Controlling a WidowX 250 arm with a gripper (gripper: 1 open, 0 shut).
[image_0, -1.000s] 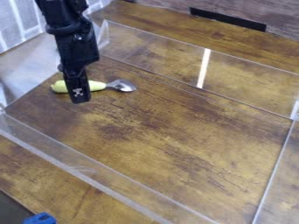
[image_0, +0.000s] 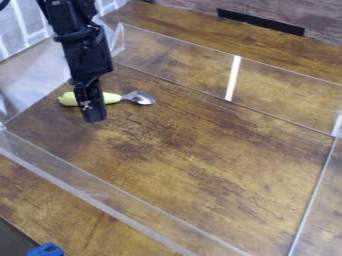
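Observation:
A black gripper (image_0: 91, 107) hangs at the upper left of the camera view, its fingertips low over the wooden surface, just in front of a pale yellow-green object (image_0: 70, 99) and partly covering it. A silver spoon-like piece (image_0: 142, 99) lies to the right of that object, seemingly part of it or touching it. The gripper looks shut, with nothing visible held between its fingers.
Clear plastic walls enclose the wooden work area (image_0: 214, 150), which is bare to the right and front. A blue object (image_0: 46, 249) sits outside at the bottom left corner.
The gripper has shifted very slightly. The objects on the surface look unmoved.

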